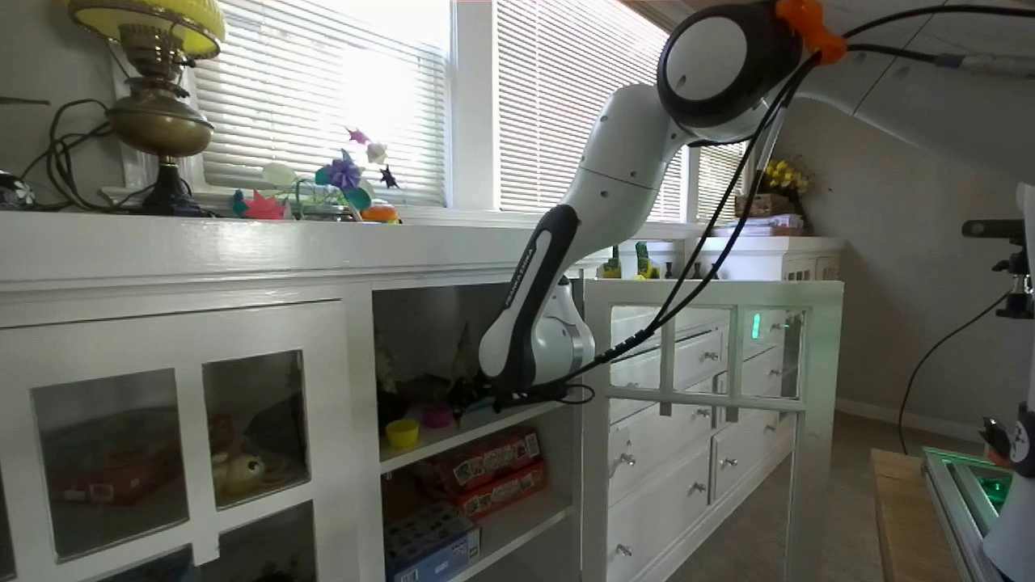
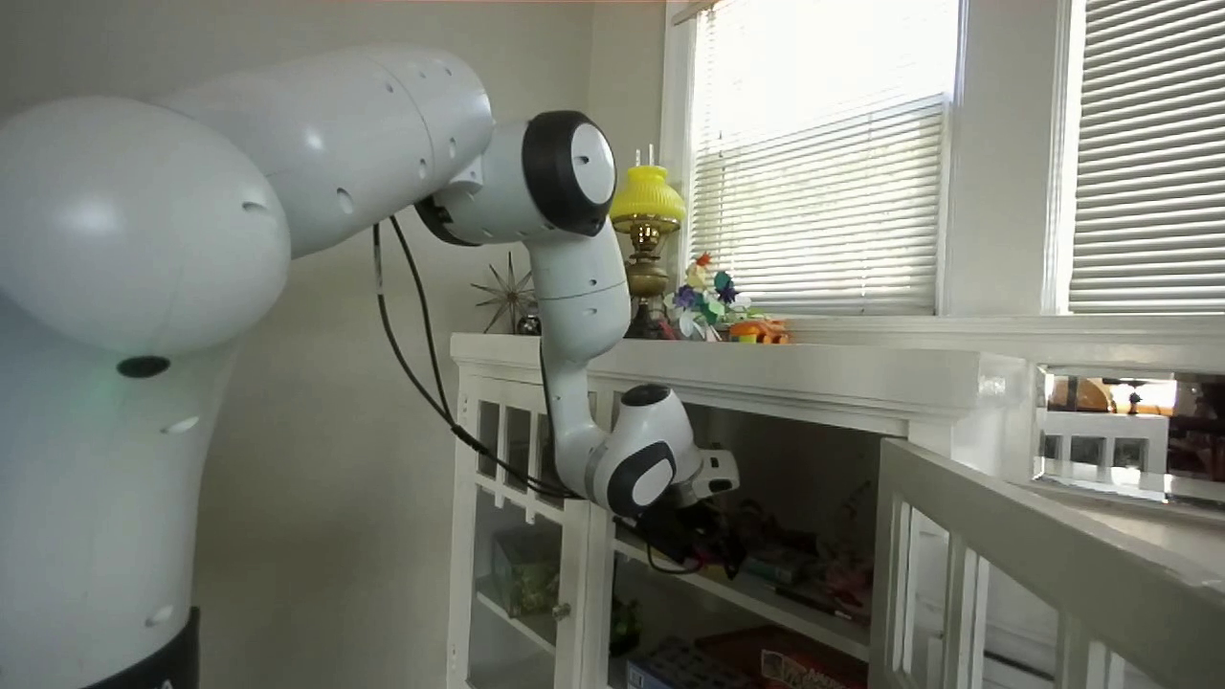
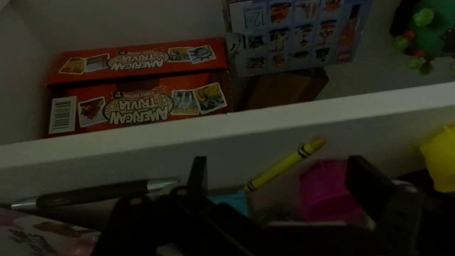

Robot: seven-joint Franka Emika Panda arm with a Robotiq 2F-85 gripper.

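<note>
My gripper is open over the cabinet's upper shelf, and its dark fingers stand wide apart in the wrist view. A yellow crayon (image 3: 281,167) lies slantwise in the view between the fingers. A magenta cup (image 3: 326,192) sits close to the right finger, which covers part of it. Lower down, a light blue object (image 3: 232,202) is partly hidden by the gripper. To the left lies a dark pen (image 3: 91,193) with silver ends. A yellow cup (image 3: 441,158) shows at the right edge. Nothing appears gripped.
The shelf's white front edge (image 3: 273,113) crosses the wrist view. Below it are red trivia boxes (image 3: 140,104) and a blue box (image 3: 294,36). An open cabinet door (image 1: 820,378) stands right of the arm, and a closed glass door (image 1: 335,417) stands left of the opening.
</note>
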